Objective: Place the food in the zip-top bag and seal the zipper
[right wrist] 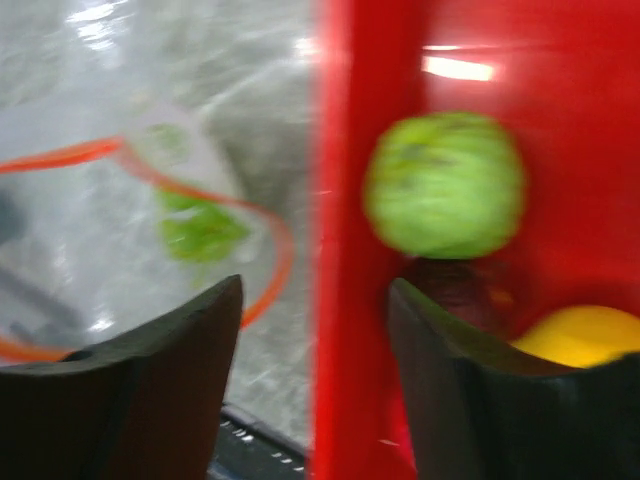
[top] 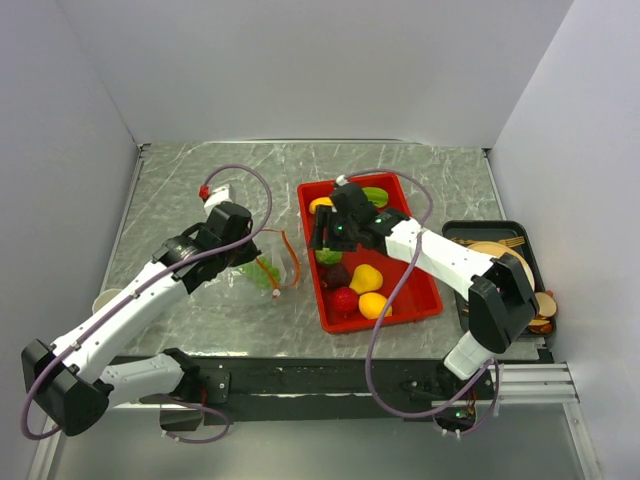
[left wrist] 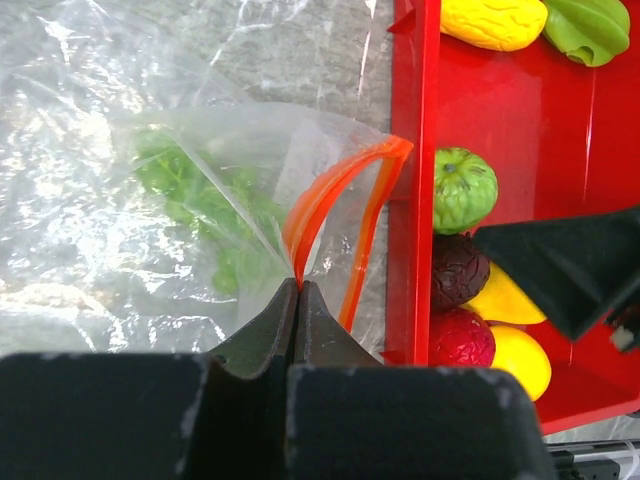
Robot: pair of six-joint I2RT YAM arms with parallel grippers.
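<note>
A clear zip bag (left wrist: 100,250) with an orange zipper edge (left wrist: 322,200) lies on the table, its mouth spread toward the red tray (left wrist: 407,200). Green grapes show through the plastic. My left gripper is shut on the bag's orange rim. My right gripper (top: 320,240) hovers over the tray's left part, its fingers (right wrist: 190,350) apart with nothing between them. Below and ahead of it sits a round green vegetable (right wrist: 445,185). A dark red one (left wrist: 458,270), a red one (left wrist: 460,340) and yellow ones (top: 367,278) lie nearby.
At the tray's far end are a yellow piece (left wrist: 492,22) and a green pepper-like piece (left wrist: 588,28). A black tray (top: 456,230) with a plate and cutlery stands at the right. Table left of the bag is mostly clear.
</note>
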